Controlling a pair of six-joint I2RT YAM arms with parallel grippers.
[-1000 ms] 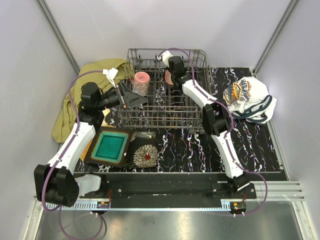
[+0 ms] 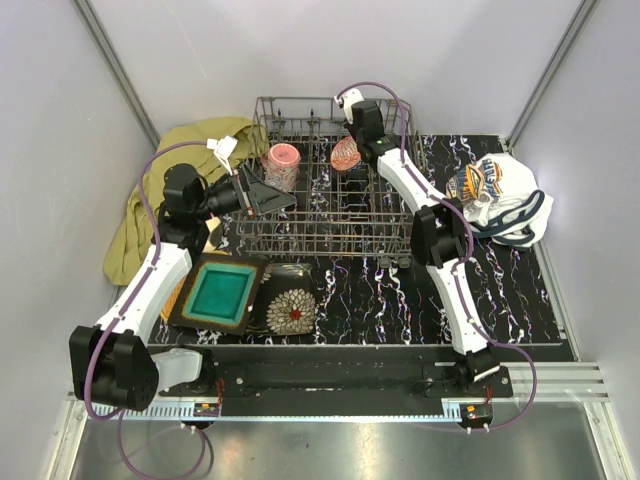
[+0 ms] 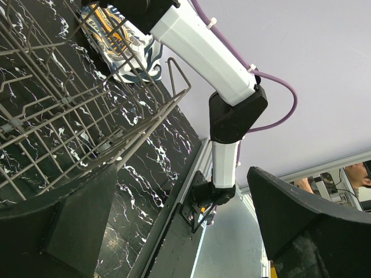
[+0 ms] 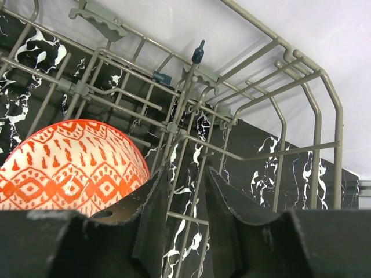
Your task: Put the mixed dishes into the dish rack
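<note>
An orange-and-white patterned bowl [image 4: 75, 165] sits in the wire dish rack [image 2: 330, 220], its open side turned toward the right wrist camera. Just to the right of the bowl is my right gripper, open and empty, with rack wires showing through the gap. From above, the wrist covers its fingertips. A pink patterned cup [image 2: 284, 166] stands in the rack's left part. Over the rack's left front hangs my left gripper, open, nothing between its wide fingers. In front of the rack lie a dark-rimmed green square plate [image 2: 220, 293] and a black flower-patterned plate [image 2: 292, 312].
An olive cloth [image 2: 130, 230] lies along the left side. To the right of the rack is a bunched white striped cloth [image 2: 505, 200]. The marbled counter [image 2: 370, 300] is bare in front of the rack's right half.
My right gripper has shifted right, away from the bowl, uncovering more of it from above. The bowl stays in the rack. My left arm has not moved.
</note>
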